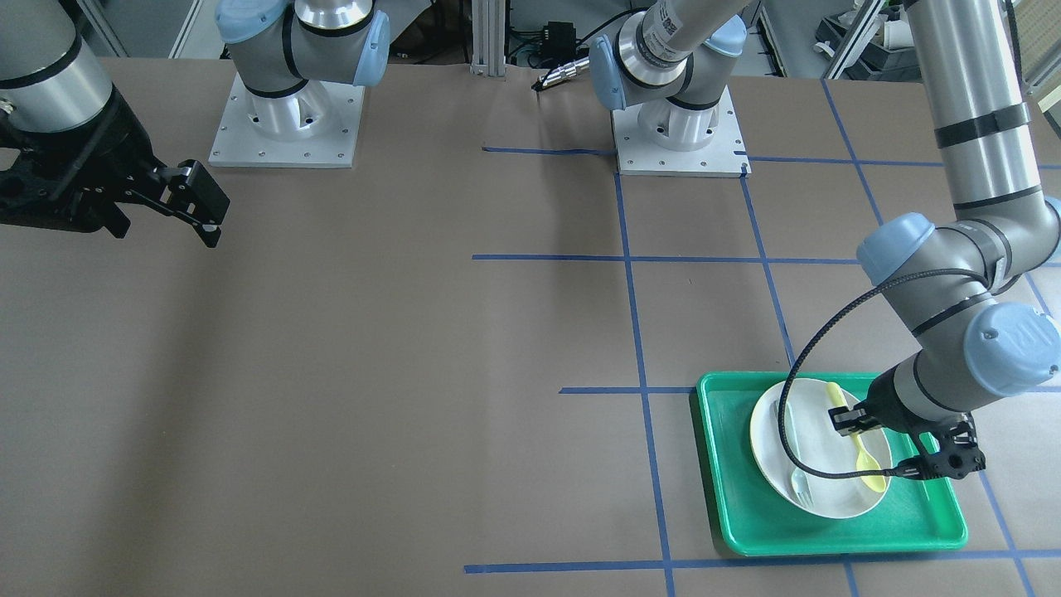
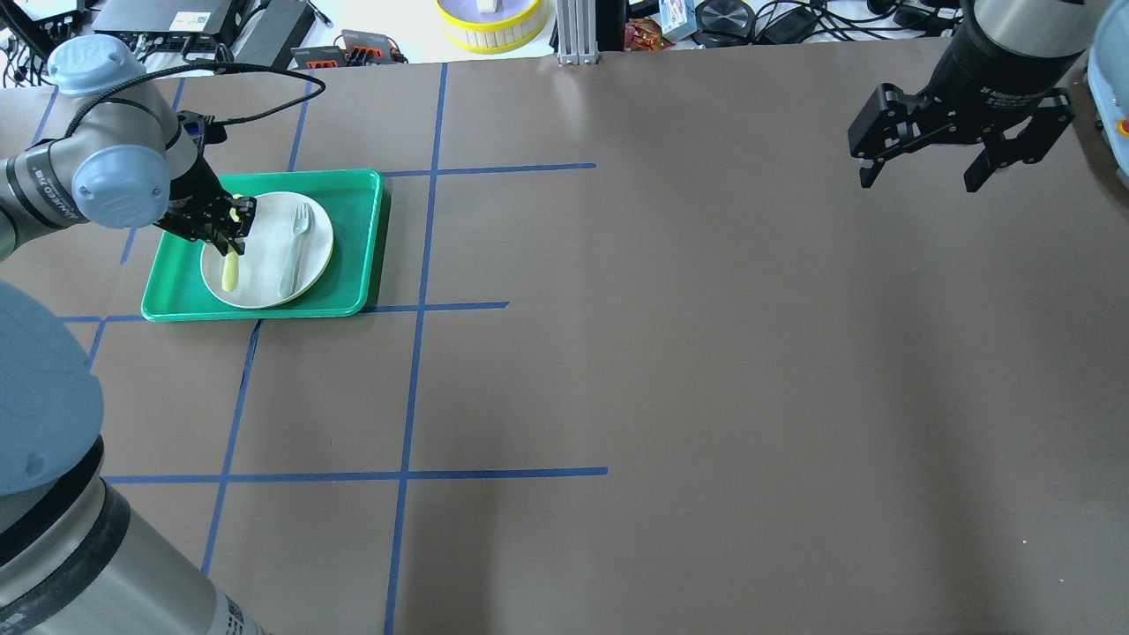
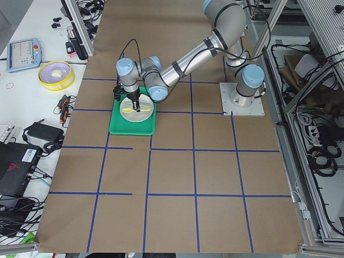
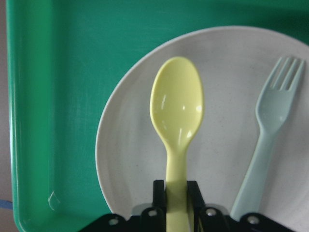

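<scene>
A yellow plastic spoon (image 4: 176, 106) is held by its handle in my gripper, shut on it above a white plate (image 4: 125, 145), bowl end pointing away from the gripper in the wrist view. A pale blue fork (image 4: 273, 111) lies on the plate to the right of the spoon. The plate rests in a green tray (image 1: 736, 478); in the front view the gripper and a cable cover part of plate and spoon.
Another arm's black gripper (image 1: 159, 199) hangs at the left of the front view, well apart from the tray. Further arm bases (image 1: 676, 159) stand at the back. The taped table (image 1: 398, 378) is mostly clear.
</scene>
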